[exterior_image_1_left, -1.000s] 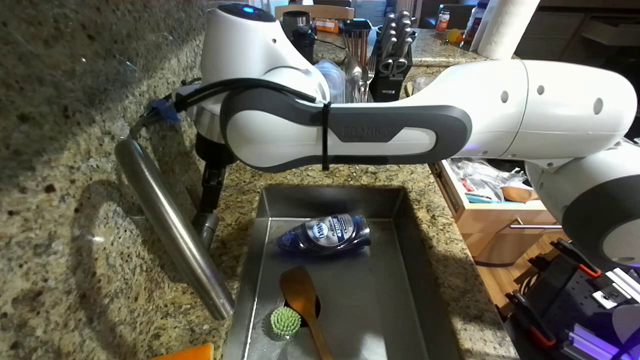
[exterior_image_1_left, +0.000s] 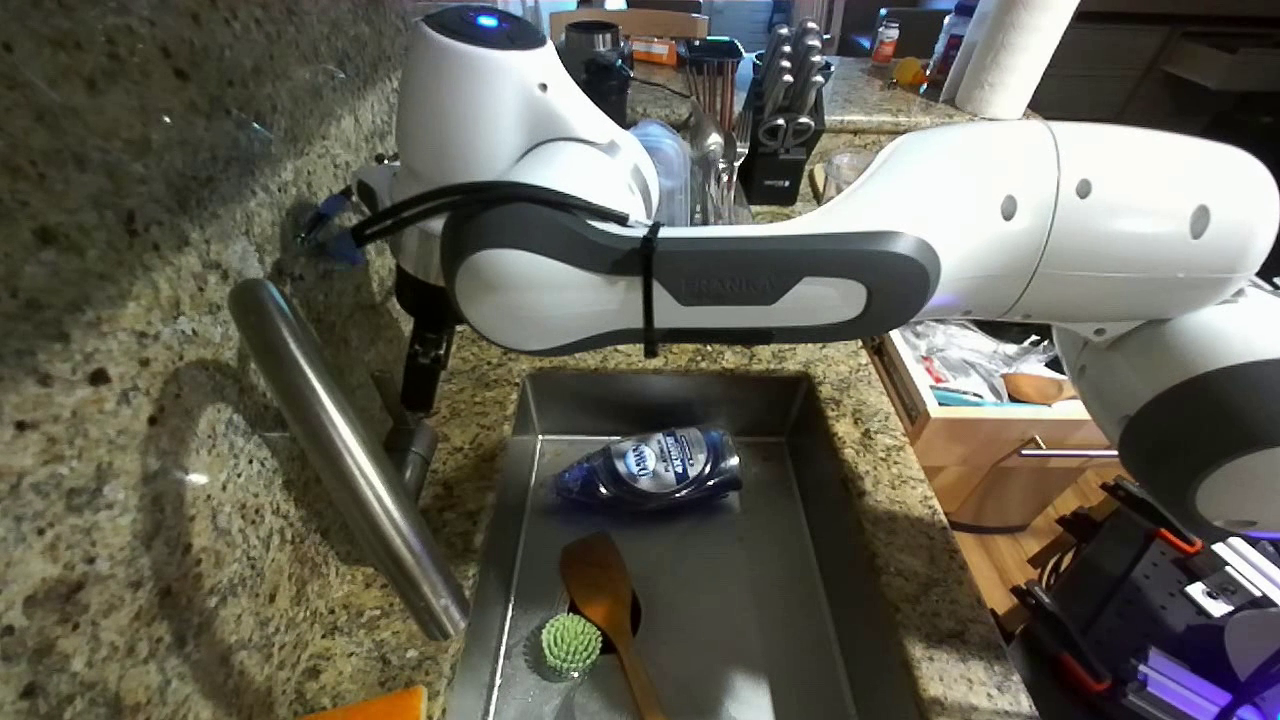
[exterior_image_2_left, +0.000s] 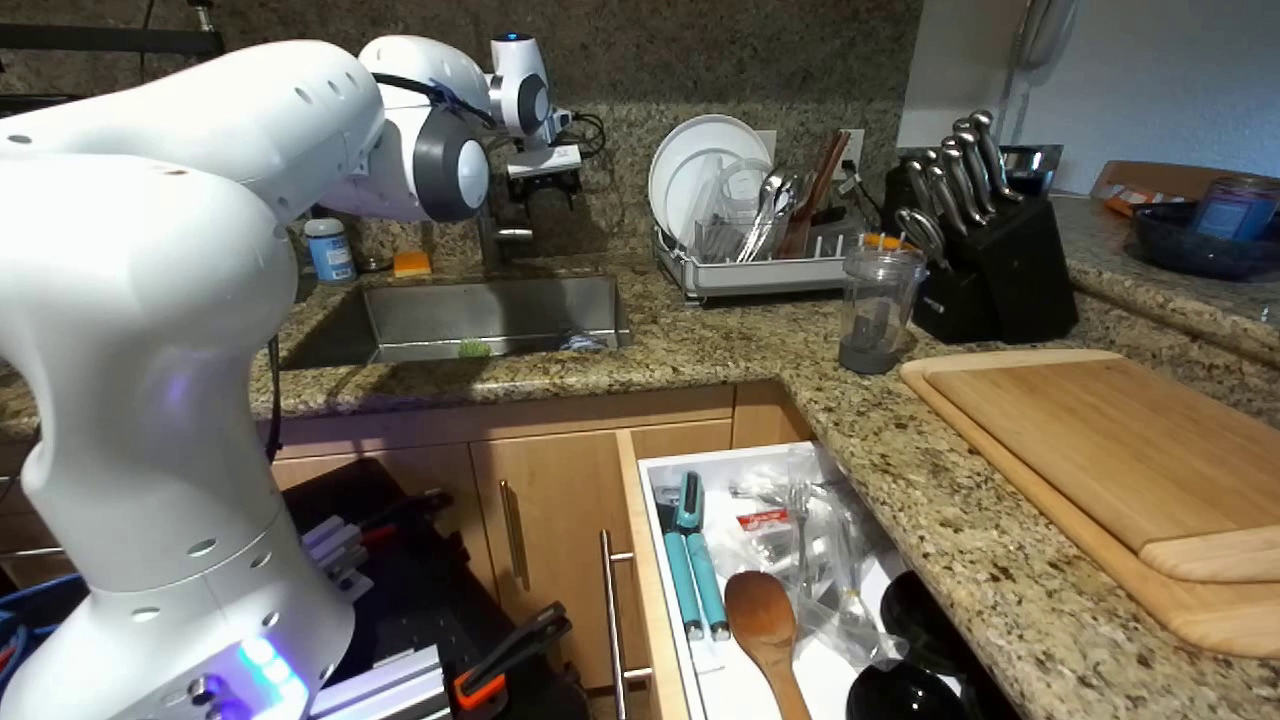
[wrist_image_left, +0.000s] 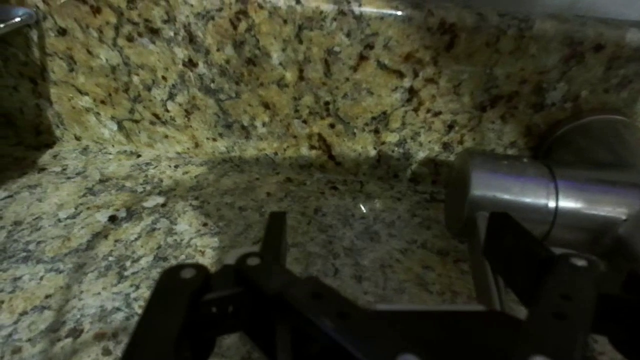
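Note:
My gripper is open, its two black fingers wide apart with granite and, by the right finger, the end of the faucet body and its lever visible between the tips. In the wrist view, the steel faucet body (wrist_image_left: 510, 189) lies at the right, and its thin lever (wrist_image_left: 487, 264) runs down beside the right finger, partly hidden by it. Whether they touch I cannot tell. Exterior view 1 has the gripper pointing down behind the sink, close to the faucet's base (exterior_image_1_left: 414, 454), with the thick spout (exterior_image_1_left: 348, 462) slanting forward from the wall. Exterior view 2 shows the hand above the counter at the back wall.
In the sink (exterior_image_1_left: 768, 576) lie a blue Dawn bottle (exterior_image_1_left: 654, 466), a wooden spatula (exterior_image_1_left: 600, 588) and a green brush (exterior_image_1_left: 569, 644). An orange sponge (exterior_image_2_left: 411, 263) sits behind it. The dish rack (exterior_image_2_left: 768, 278) stands to the right, and a drawer (exterior_image_2_left: 720, 672) hangs open below.
The forearm has sunk slightly and the hand has tilted a little. Its cables have shifted near the wall, while the fingers stay close to the faucet base. Objects in the sink have not moved.

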